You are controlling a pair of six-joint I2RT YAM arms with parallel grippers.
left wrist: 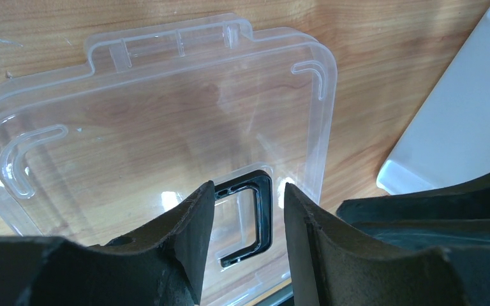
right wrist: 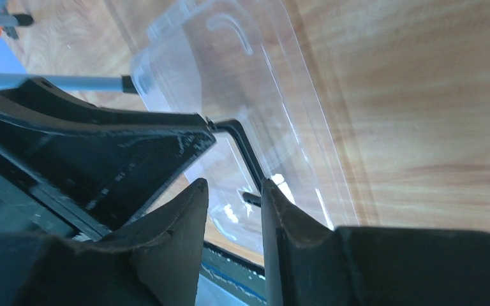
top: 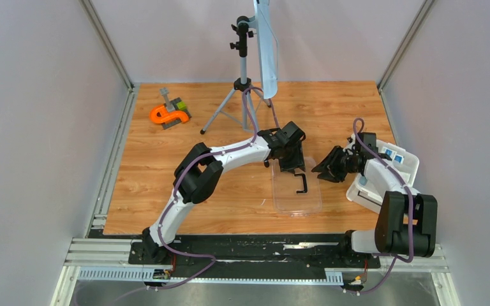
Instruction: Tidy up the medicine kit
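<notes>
A clear plastic lid (top: 296,201) lies flat on the wooden table, its black handle (top: 305,183) lying on it. My left gripper (top: 293,171) hangs over the lid's far end, open. In the left wrist view the handle (left wrist: 265,213) shows between and beyond the fingertips, not gripped. Just off the lid's right edge is my right gripper (top: 319,174), its fingers parted and empty. The right wrist view shows the handle (right wrist: 249,156) ahead of those fingers, partly behind the left gripper's dark finger (right wrist: 102,159). The white box (top: 409,167) stands at the right, partly covered by the right arm.
A tripod (top: 242,84) with a pale blue panel (top: 267,57) stands at the back, one leg close to the left gripper. An orange and grey object (top: 169,115) sits at the back left. The table's left side is clear except for the orange and grey object at the back.
</notes>
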